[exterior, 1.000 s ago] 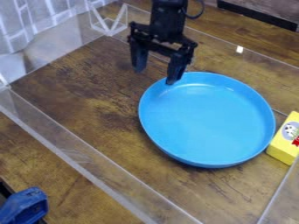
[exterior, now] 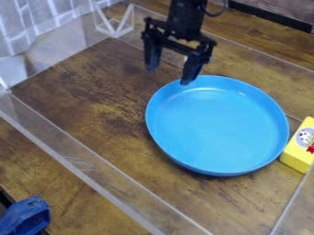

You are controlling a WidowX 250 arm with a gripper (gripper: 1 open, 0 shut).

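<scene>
My dark gripper [exterior: 175, 57] hangs at the top middle of the camera view, just behind a large blue oval tray [exterior: 216, 124] on the wooden table. It stands open, its dark fingers spread to left and right, with nothing seen between them. Its outline is somewhat blurred.
A yellow box [exterior: 299, 145] lies at the right edge beside the tray. A crumpled blue object [exterior: 21, 217] is at the bottom left. A white frame stands at the top left near the clear side wall. The left part of the table [exterior: 76, 106] is otherwise bare.
Over the last second my gripper has shifted a little up and back from the tray's rim. The tray and the other objects look unmoved.
</scene>
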